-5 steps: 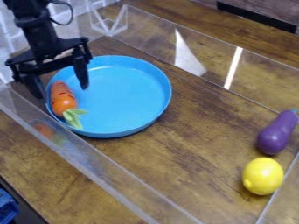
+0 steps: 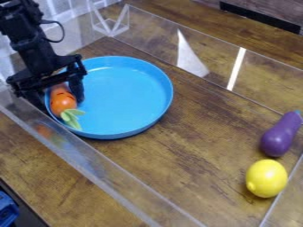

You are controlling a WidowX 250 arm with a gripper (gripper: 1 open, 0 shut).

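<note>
My black gripper (image 2: pixel 45 82) reaches down at the left side of the blue round plate (image 2: pixel 124 97), its fingers open around the upper end of an orange carrot toy (image 2: pixel 64 103) with pale green leaves, which lies along the plate's left edge. Whether the fingers touch the carrot is hard to tell.
A purple eggplant (image 2: pixel 278 137) and a yellow lemon (image 2: pixel 267 177) lie on the wooden surface at the right. A clear barrier crosses the lower left, with a blue object in the bottom corner. The middle of the wood is clear.
My gripper has come down lower onto the carrot's upper end, now covering part of it. The plate, eggplant and lemon look unmoved.
</note>
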